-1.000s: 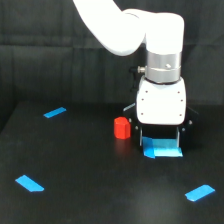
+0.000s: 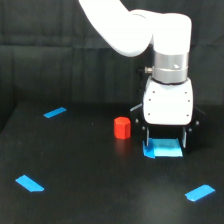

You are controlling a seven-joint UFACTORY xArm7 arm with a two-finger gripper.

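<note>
My gripper points down on the right side of the dark table, its two fingers wide apart. Low between and behind them shows a bright blue object, partly hidden by the hand. Whether the fingers touch it is unclear. A red block stands on the table just left of the gripper, apart from it.
Flat blue strips lie on the table: one at the far left, one at the near left and one at the near right. The left and front of the table are otherwise free.
The hand has shifted slightly to the right and a little lower. The red block and the blue strips have not moved.
</note>
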